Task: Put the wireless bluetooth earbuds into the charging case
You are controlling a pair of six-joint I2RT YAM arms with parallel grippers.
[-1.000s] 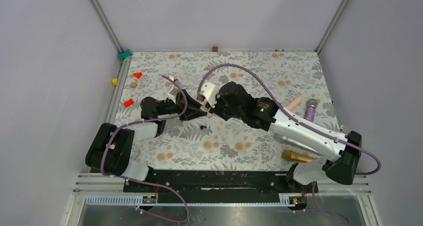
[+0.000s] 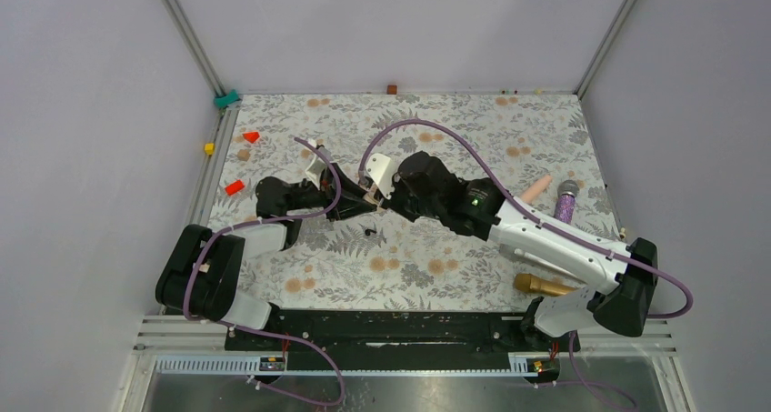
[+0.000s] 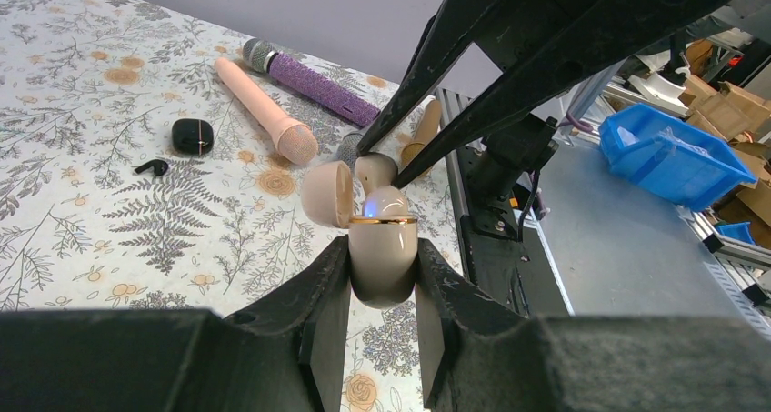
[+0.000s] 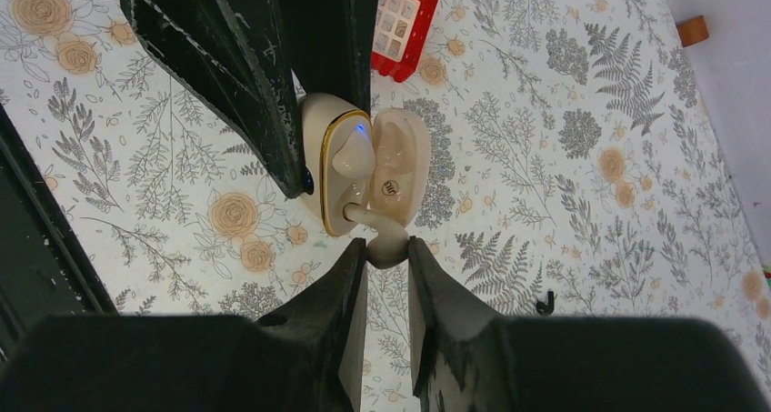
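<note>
An open cream charging case with a gold rim (image 3: 382, 257) is held upright in my left gripper, shut on its body, above the table near the middle. Its lid (image 4: 400, 162) stands open. One earbud (image 4: 353, 157) sits in the case beside a blue light. My right gripper is closed around the head of a second cream earbud (image 4: 386, 248), whose stem reaches to the empty slot in the case; how deep it sits I cannot tell.
A black earbud (image 3: 150, 166) and black case (image 3: 191, 135) lie on the patterned cloth. Microphones (image 2: 565, 203) lie at the right; small coloured blocks (image 2: 235, 186) lie at the left.
Both arms are almost still; the right arm sits very slightly lower in the top view than a second ago.
</note>
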